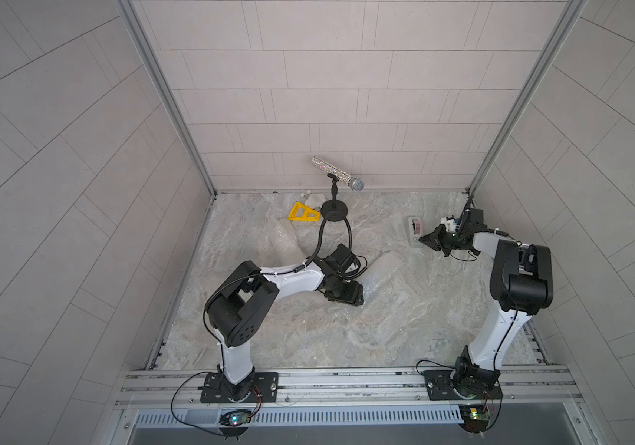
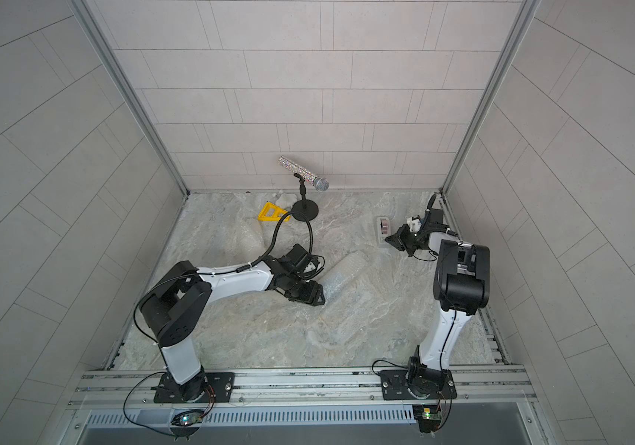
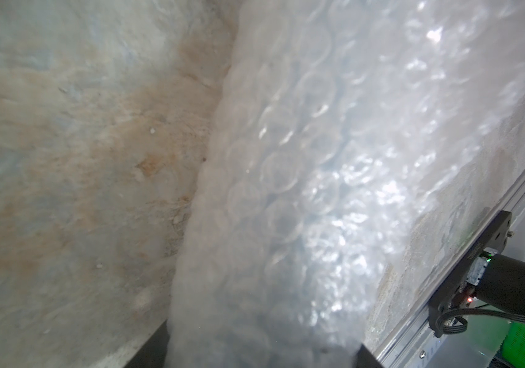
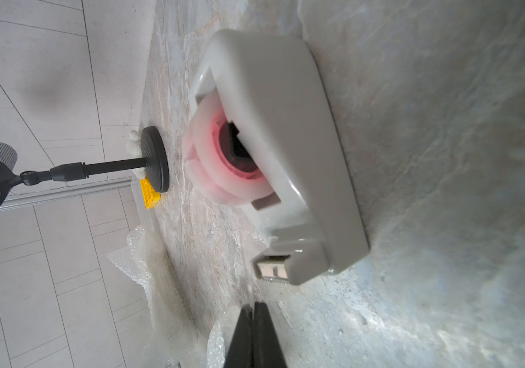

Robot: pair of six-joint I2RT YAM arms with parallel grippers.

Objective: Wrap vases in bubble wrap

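Note:
A rolled bundle of bubble wrap [image 3: 299, 184] fills the middle of the left wrist view, and any vase inside it is hidden. My left gripper [image 1: 359, 299] is shut around the bundle's near end, with a dark fingertip showing on either side. From there the roll [image 1: 384, 265] slants away to the right on the marble floor. A white tape dispenser [image 4: 302, 141] holding a pinkish roll of tape [image 4: 213, 153] stands on the floor. Just off its cutter end, my right gripper is shut; whether thin tape is between its tips cannot be made out.
Behind the left arm lies another piece of bubble wrap [image 1: 282, 239]. A microphone [image 1: 337, 172] on a black stand [image 1: 334, 210] is at the back, near a yellow frame-like piece [image 1: 303, 213]. Bare floor [image 1: 436, 319] lies between the arms.

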